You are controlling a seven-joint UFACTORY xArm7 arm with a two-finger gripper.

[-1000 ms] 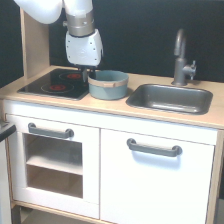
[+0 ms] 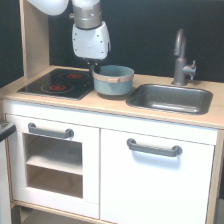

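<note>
A blue-grey pot (image 2: 114, 83) with a tan rim stands upright at the counter's middle, between the stovetop (image 2: 62, 83) and the sink (image 2: 172, 98). My gripper (image 2: 95, 69) points down from the upper left, its white hand above the pot's left side. The small dark fingers meet the pot's left rim, where they blend with the dark backdrop. Whether they are shut on the rim or a handle cannot be made out. Nor is it clear whether the pot's base touches the counter.
A grey faucet (image 2: 182, 58) rises behind the sink at the right. Below the counter are an open-fronted oven (image 2: 55, 165) and a white cabinet door (image 2: 150, 185). A wooden side post (image 2: 36, 38) bounds the left. Bare counter lies in front of the pot.
My gripper and the pot have shifted together to the right and slightly up in the view. The pot now sits farther from the stovetop and closer to the sink.
</note>
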